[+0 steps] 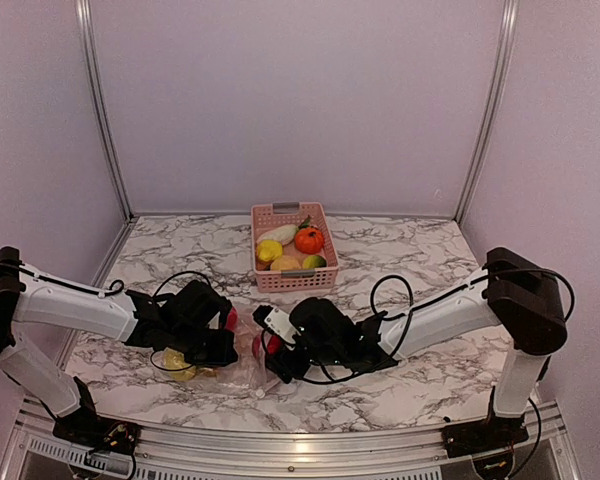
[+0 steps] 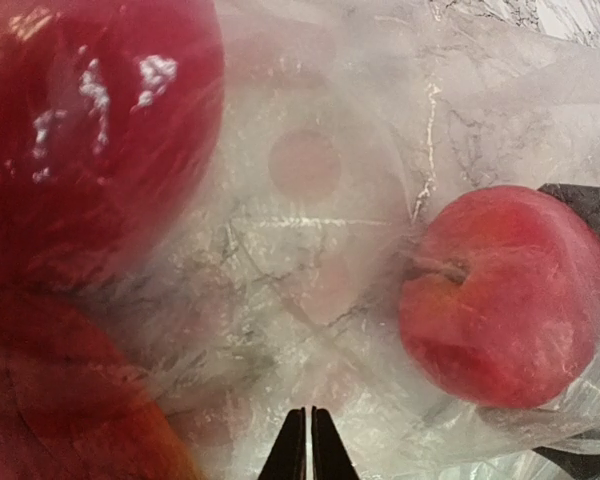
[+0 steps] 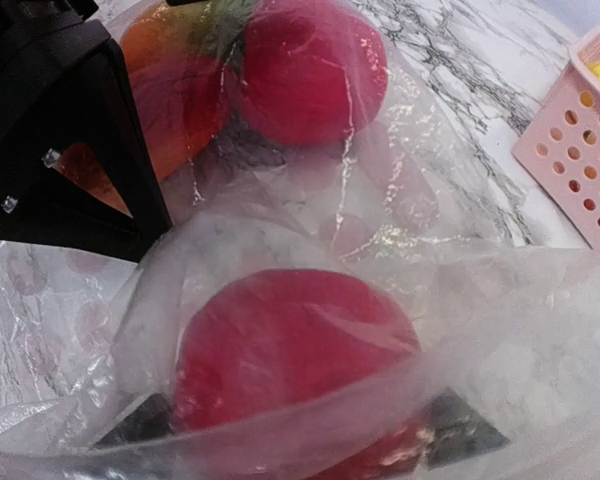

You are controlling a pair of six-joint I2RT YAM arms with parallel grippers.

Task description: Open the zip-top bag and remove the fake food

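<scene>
The clear zip top bag [image 1: 242,372] lies at front centre between my arms, its film wrinkled. My left gripper is shut at the bag, with film gathered at its fingertips in the right wrist view. A round red fruit [image 3: 295,350] sits by the bag's mouth between the spread fingers of my right gripper. Film lies across the fruit and fingers; whether they press on it is unclear. Deeper in the bag show another red fruit [image 3: 315,70] and an orange-red one [image 3: 180,110]. A yellow piece [image 1: 178,366] lies partly under the left arm.
Behind the bag stands a pink basket [image 1: 296,281] holding several pieces of food, among them a lemon [image 1: 269,250] and a tomato-like orange one [image 1: 309,239]. The marble table is clear to the right and left of the basket. My two grippers are close together.
</scene>
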